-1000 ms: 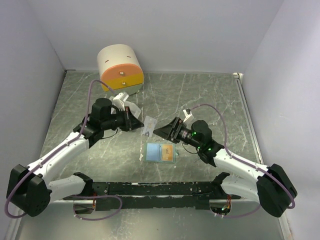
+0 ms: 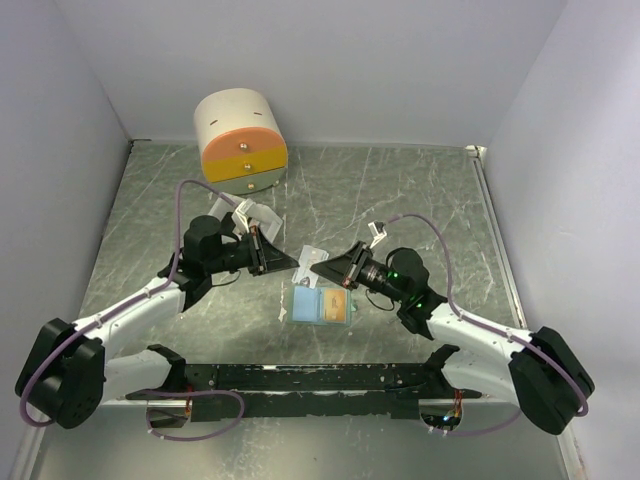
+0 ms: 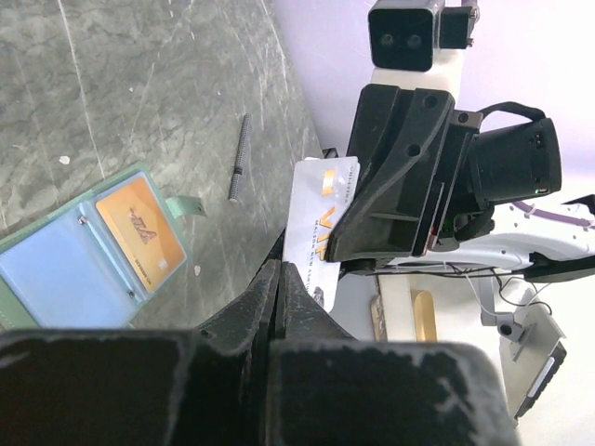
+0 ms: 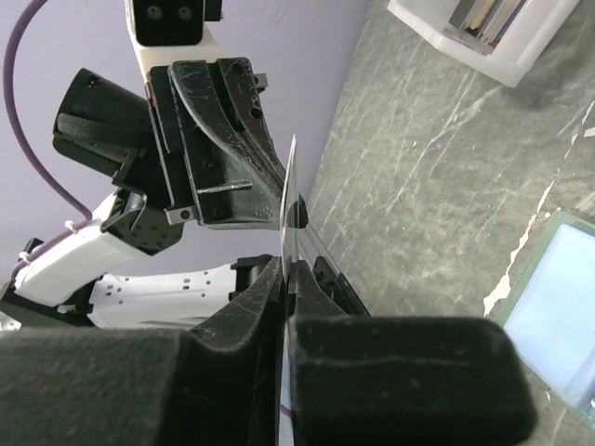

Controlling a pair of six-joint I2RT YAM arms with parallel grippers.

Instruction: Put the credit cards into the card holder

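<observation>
A white card (image 3: 320, 214) with orange markings hangs upright between the grippers; my left gripper (image 2: 292, 264) is shut on it. My right gripper (image 2: 322, 268) is shut at the card's other side; in the right wrist view the card (image 4: 288, 195) appears edge-on at its fingertips, and I cannot tell whether it grips it. Below lies an open card case (image 2: 306, 305), holding a blue panel (image 3: 65, 269) and an orange card (image 3: 141, 232).
A white slotted holder (image 4: 507, 65) stands behind the left arm. A striped drawer cabinet (image 2: 240, 145) is at the back left. A small dark bar (image 3: 238, 158) lies on the grey surface, which is clear at the back right.
The left gripper and card have come down and right to meet the right gripper, which has moved slightly and closed its fingers.
</observation>
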